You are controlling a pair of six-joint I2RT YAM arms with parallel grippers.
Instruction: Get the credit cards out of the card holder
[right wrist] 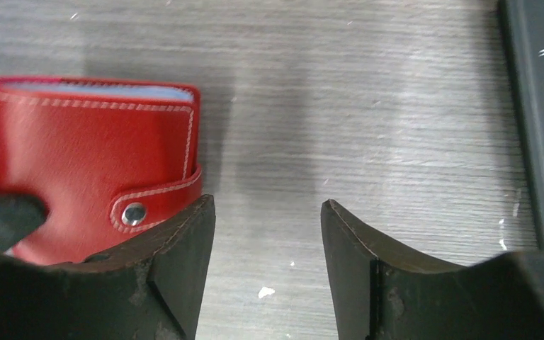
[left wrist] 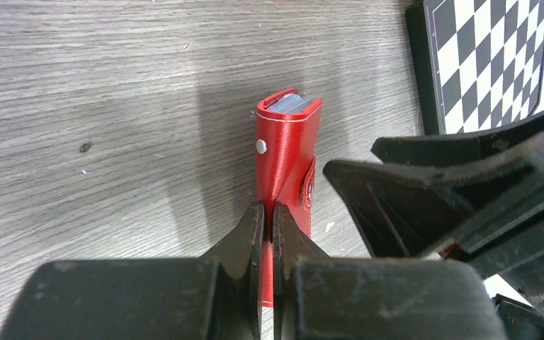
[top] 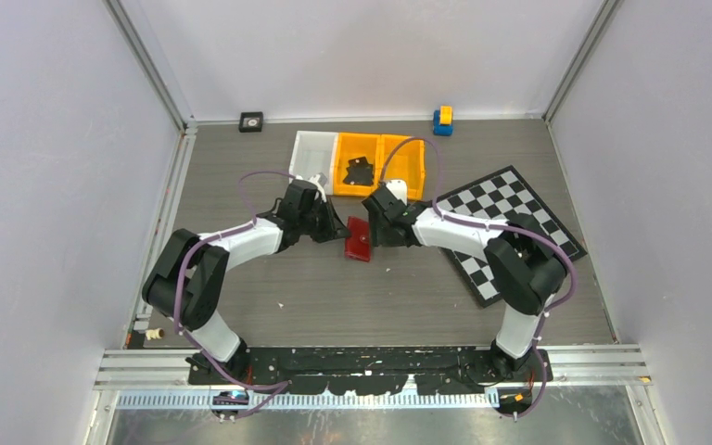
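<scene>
The red card holder [top: 359,240] is between the two arms, and pale bluish card edges [left wrist: 292,103] show inside its top opening. A snap strap [right wrist: 134,211] wraps its side. My left gripper is shut on the holder's left part, with a strip of red visible between its fingers; one dark left fingertip [right wrist: 7,216] lies across the holder's face in the right wrist view. Just to the right of the holder, my right gripper is open with nothing between its fingers; bare table shows through the gap.
Behind the grippers stand a white bin [top: 313,153] and yellow bins [top: 378,167], one with black pieces [top: 359,172] inside. A checkered board [top: 510,227] lies at right, under part of the right arm. On the table in front, a small beige object lies at the left, near the left arm's base.
</scene>
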